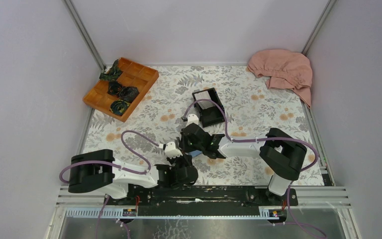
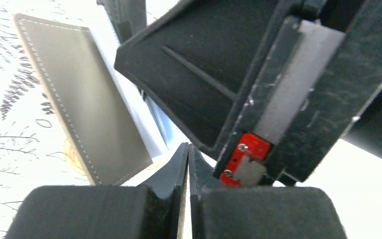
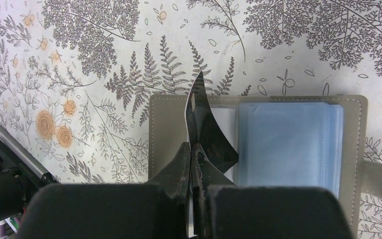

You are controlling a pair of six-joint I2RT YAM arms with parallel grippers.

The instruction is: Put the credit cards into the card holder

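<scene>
The card holder, with a grey-beige cover (image 3: 355,129) and blue sleeves (image 3: 288,142), lies open under my right gripper in the right wrist view. That gripper is shut on a thin, bent black card (image 3: 206,127), which stands up over a pale pocket beside the blue sleeves. My left gripper has its fingertips close together, with a narrow gap and no card visible between them. In the left wrist view, the holder's tilted cover (image 2: 79,99) stands to its left, and the right gripper's black body fills the upper right. From above, the arms hide most of the holder.
A black box (image 1: 212,115) stands behind the arms. The wooden tray (image 1: 138,78) with dark bundles is at the back left, and a pink cloth (image 1: 283,72) lies at the back right. Both grippers crowd together over the holder; the right side of the table is clear except for the pink cloth at the back.
</scene>
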